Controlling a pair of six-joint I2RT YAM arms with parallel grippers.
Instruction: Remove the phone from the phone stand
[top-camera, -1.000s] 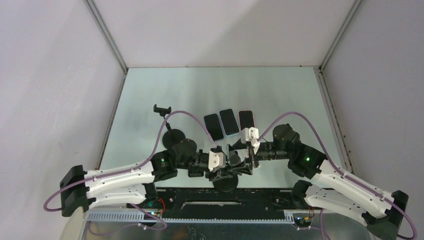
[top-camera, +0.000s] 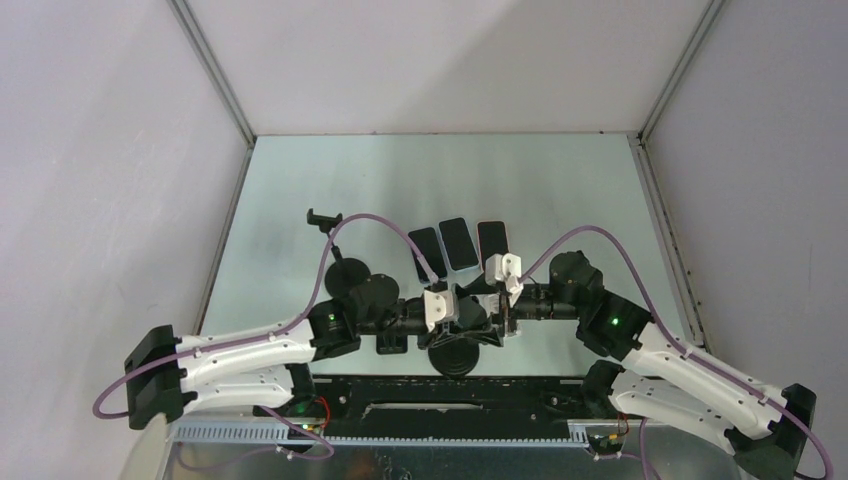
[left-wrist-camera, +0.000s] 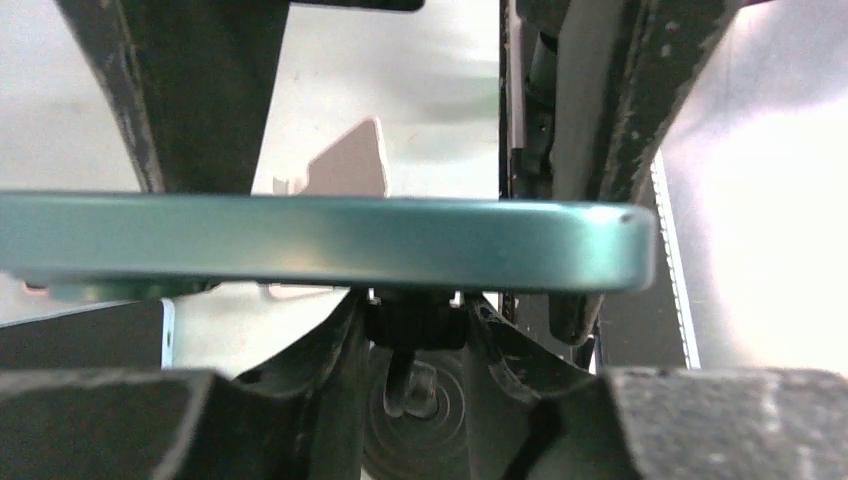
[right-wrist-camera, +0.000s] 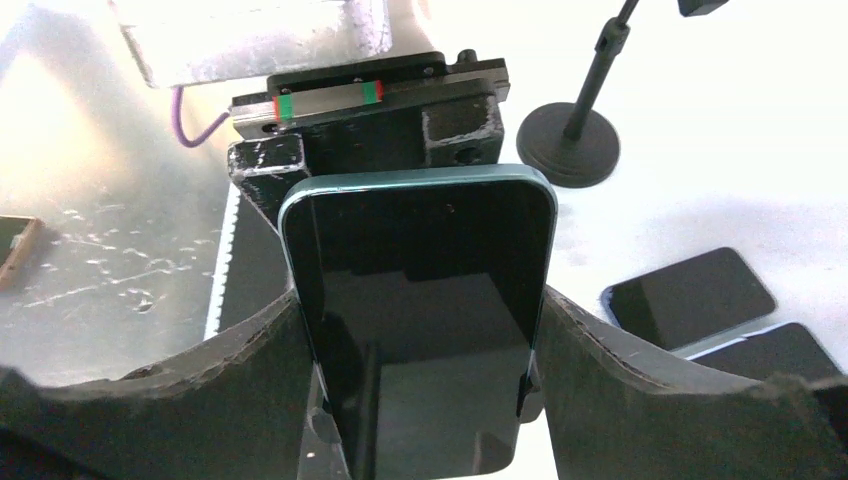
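A dark phone with a teal edge stands upright between my two grippers, seen edge-on across the left wrist view (left-wrist-camera: 320, 235). My right gripper has its fingers either side of the phone; whether they grip it is unclear. My left gripper has its fingers close around the dark upper part of the phone stand (left-wrist-camera: 415, 320), below the phone; their hold is also unclear. The stand's round base (top-camera: 453, 363) shows near the table's front edge. In the top view, the arms hide much of the phone.
A second stand (top-camera: 350, 275) is at the left. Several phones (top-camera: 457, 243) lie flat behind the grippers. The back of the table (top-camera: 440, 170) is clear; the front edge is close below the arms.
The left arm and gripper have shifted slightly right and up in the top view, toward the phone. The right arm has barely moved.
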